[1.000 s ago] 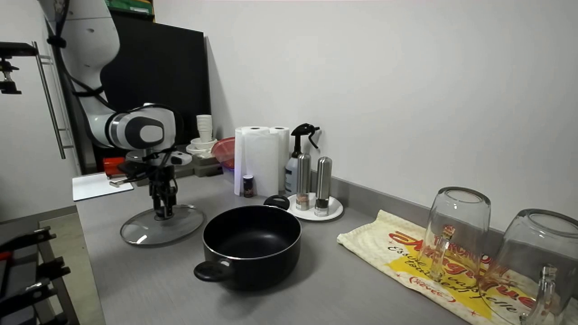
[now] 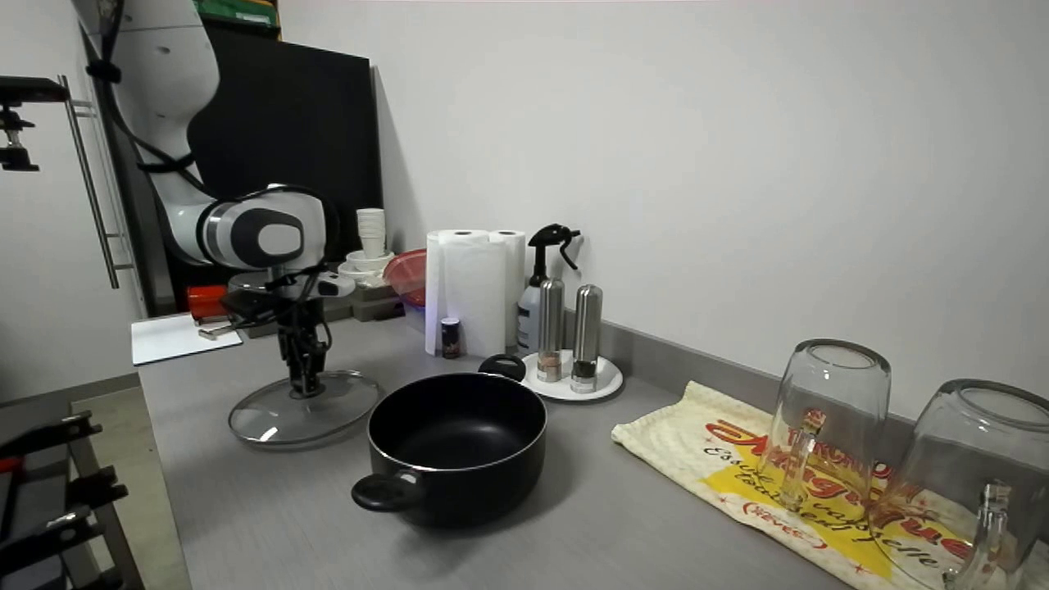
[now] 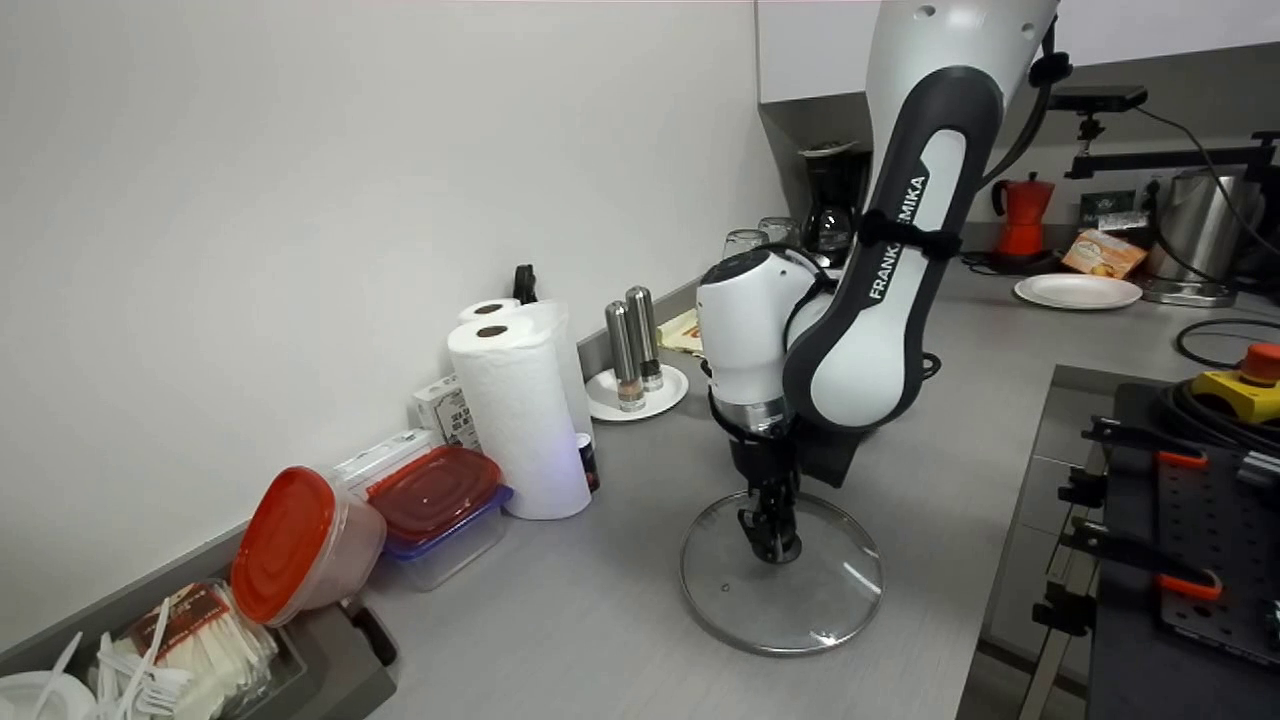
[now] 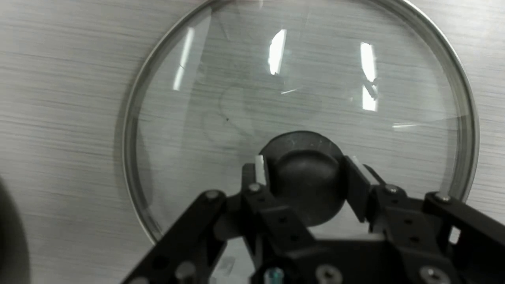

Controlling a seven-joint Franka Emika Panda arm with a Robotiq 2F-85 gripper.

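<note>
A round glass lid [image 2: 280, 418] with a metal rim is at the left of the counter in exterior view 1. Its black knob [image 4: 307, 189] sits between the two fingers in the wrist view, and my gripper is shut on it from above. The lid [image 3: 732, 606] looks roughly level, at or just above the counter; whether it touches cannot be told. Beside it stands a black two-handled pot [image 2: 457, 492], uncovered and empty. The arm mostly hides this pot in exterior view 2.
Behind the pot, a white plate [image 2: 611, 382] carries two metal grinders. Paper towel rolls [image 2: 472, 295] and a spray bottle [image 2: 529, 315] stand along the wall. To the right, upturned glass mugs [image 2: 831, 423] rest on a printed cloth [image 2: 678, 423]. Counter in front of the pot is bare.
The gripper and the lid have shifted together slightly to the right, toward the pot, in exterior view 1. The pot and everything else have stayed in place.
</note>
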